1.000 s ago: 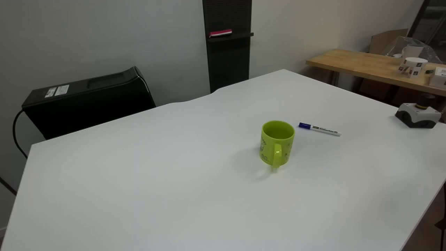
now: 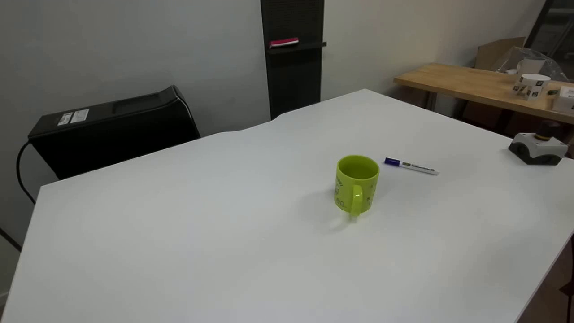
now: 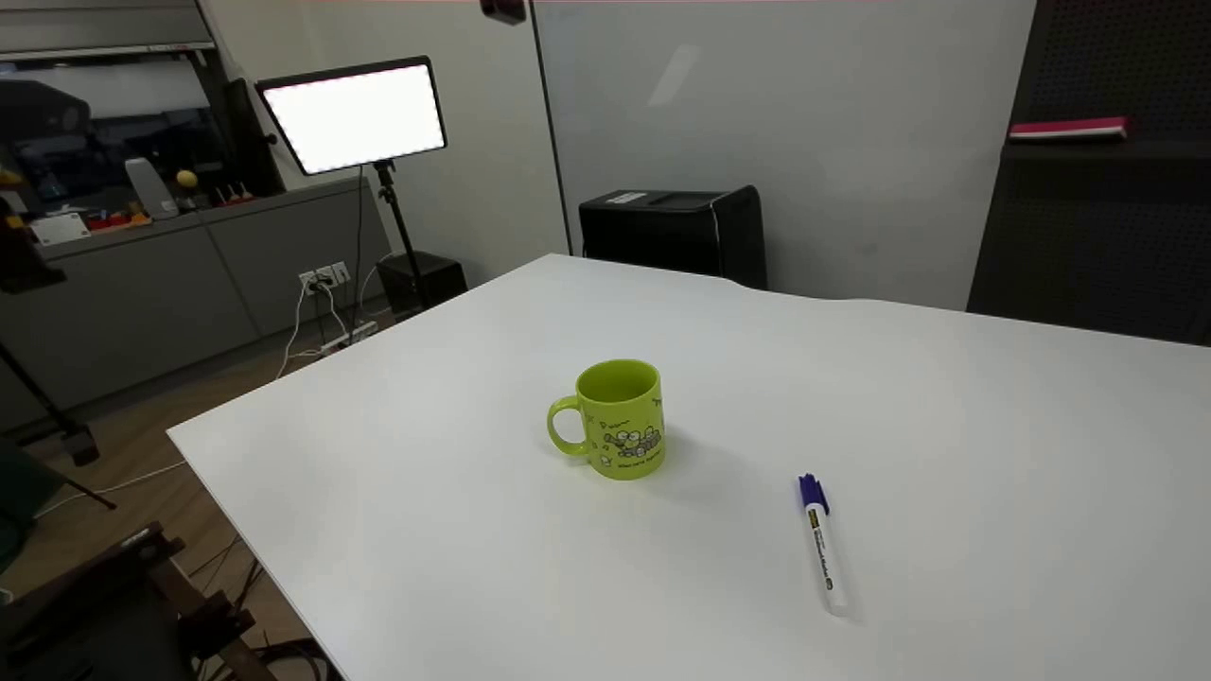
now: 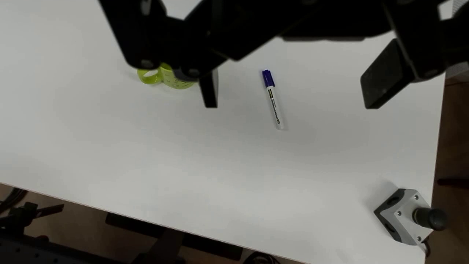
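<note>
A lime-green mug [image 2: 347, 188] stands upright on the white table, its handle toward the front in exterior view 1 and to the left in exterior view 2. Apart from it lies a white marker [image 3: 823, 550] with a purple-blue cap. The wrist view shows my gripper, with just a fingertip at the top edge of exterior view 2: it is open, its two dark fingers wide apart and nothing held between them. Below, on the table, the marker [image 4: 273, 99] appears in the gap between the fingers. The left finger and its linkage hide much of the mug [image 4: 176, 79] there.
A grey-and-black button box [image 4: 404, 216] sits near the table's edge. Most of the white table [image 2: 177, 231] is bare. Behind it are a black bin-like box [image 2: 115, 126] and, at the right, a wooden table [image 2: 457, 80] with cups.
</note>
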